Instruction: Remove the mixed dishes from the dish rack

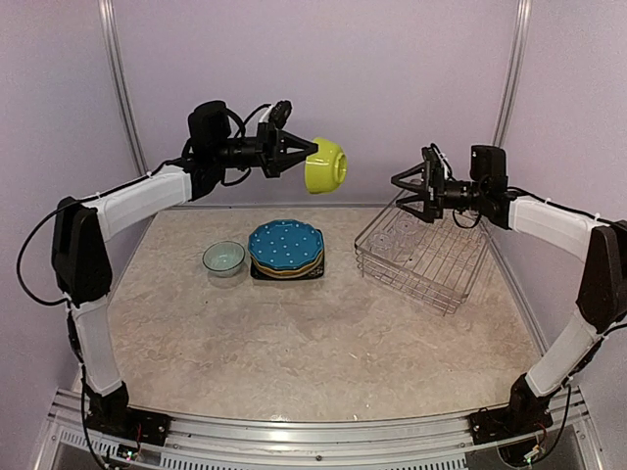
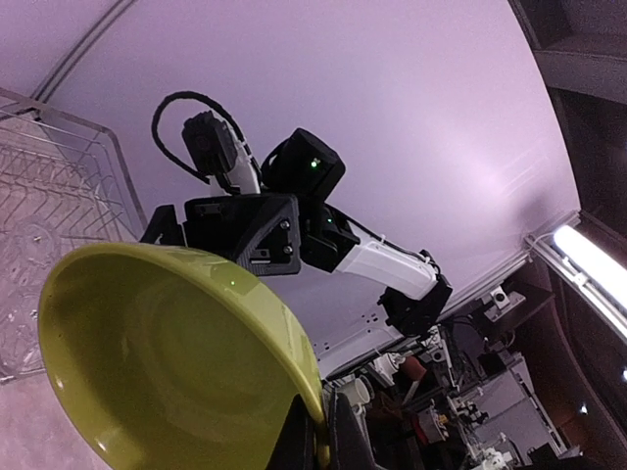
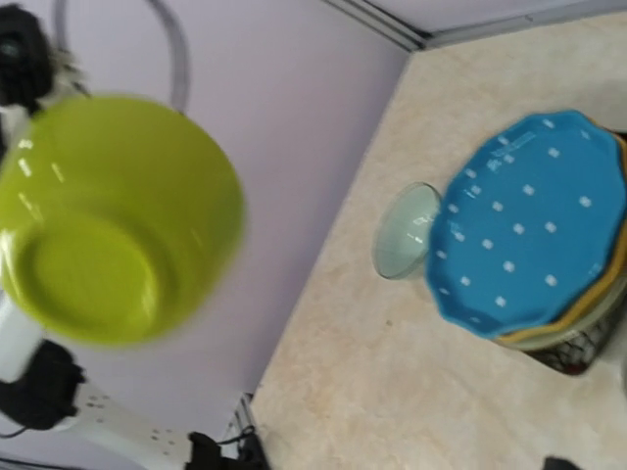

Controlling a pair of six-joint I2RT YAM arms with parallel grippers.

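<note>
A yellow-green bowl (image 1: 324, 165) hangs tipped on its side in the air, high over the back of the table. My left gripper (image 1: 313, 150) is shut on its rim; in the left wrist view the dark fingers (image 2: 345, 441) pinch the edge and the hollow of the bowl faces the camera. To the right, apart from the bowl, my right gripper (image 1: 398, 191) is open and empty above the wire dish rack (image 1: 443, 294). Clear glasses (image 1: 382, 242) stand in the rack's left part.
A blue dotted plate tops a stack with yellowish plates on a dark stand. A pale glass bowl (image 1: 223, 258) sits just left of it. The front and middle of the table (image 1: 313, 352) are bare.
</note>
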